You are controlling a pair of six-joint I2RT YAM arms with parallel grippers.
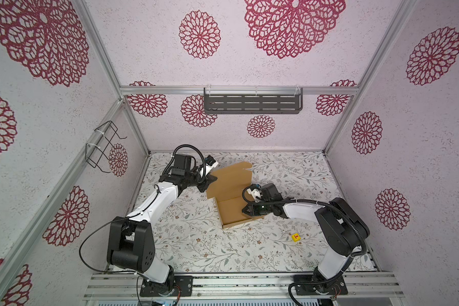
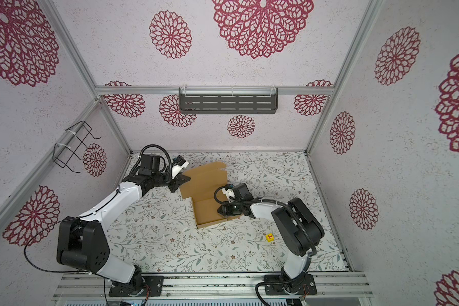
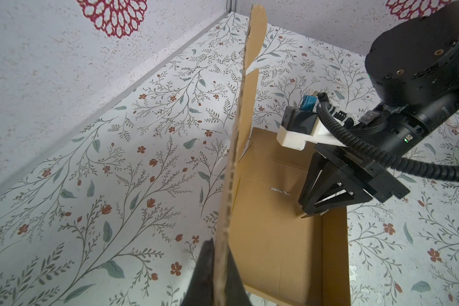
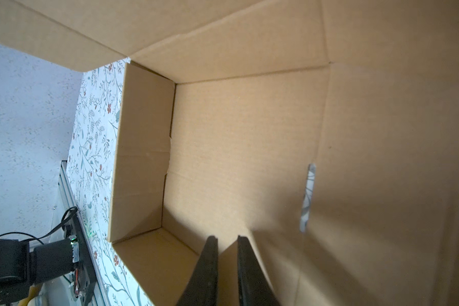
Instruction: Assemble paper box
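Note:
In the middle of the table sits a brown cardboard box (image 1: 234, 208) with low walls, its lid (image 1: 233, 178) raised at the back. My left gripper (image 1: 211, 179) is shut on the lid's left edge; in the left wrist view the thin cardboard lid (image 3: 234, 148) runs between the dark fingers. Inside the box, toward its right side, my right gripper points down with its fingertips close together. Nothing clear shows between them. The right arm hides part of the box's right side in both top views.
A small yellow block (image 1: 295, 237) lies to the right of the box, in front of the right arm. A grey shelf (image 1: 253, 103) hangs on the back wall. Clear patterned tabletop lies in front of and left of the box.

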